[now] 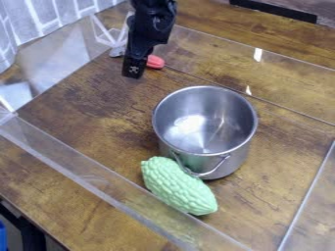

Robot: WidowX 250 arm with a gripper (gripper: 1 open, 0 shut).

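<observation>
At the upper middle of the camera view, the black gripper (136, 63) hangs from the arm, low over the wooden table and in front of the middle of a red-handled tool; whether its fingers are open or shut is unclear. A steel pot (205, 130) stands right of centre. Below it lies a pale green bumpy vegetable toy (178, 185), close to the pot's base.
Clear plastic walls (92, 176) border the wooden workspace (78, 118). The left and right parts of the table are bare. A pale curtain or cloth is at the top left.
</observation>
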